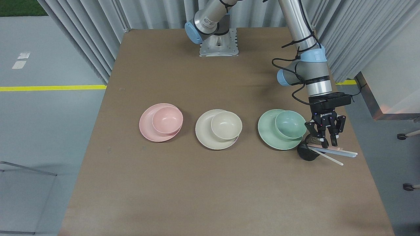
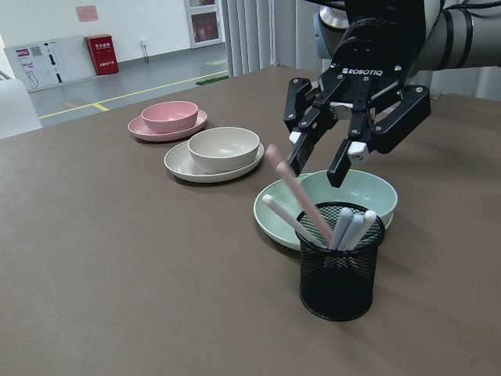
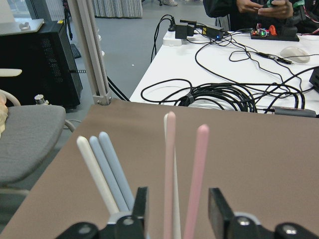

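My gripper (image 2: 325, 157) is open, fingers apart, hovering over a black mesh pen cup (image 2: 337, 282) that holds several sticks: pink sticks (image 3: 195, 174), white ones (image 3: 92, 167) and light blue ones (image 3: 114, 169). In the wrist view the pink sticks stand between the finger tips; whether they touch them cannot be told. The sticks lean out over the cup's rim. Just beside the cup is a green bowl (image 1: 291, 124) on a green plate (image 1: 269, 133).
A white bowl on a plate (image 1: 226, 126) and a pink bowl on a plate (image 1: 167, 120) stand in a row to the left. The near half of the brown table (image 1: 216, 188) is clear.
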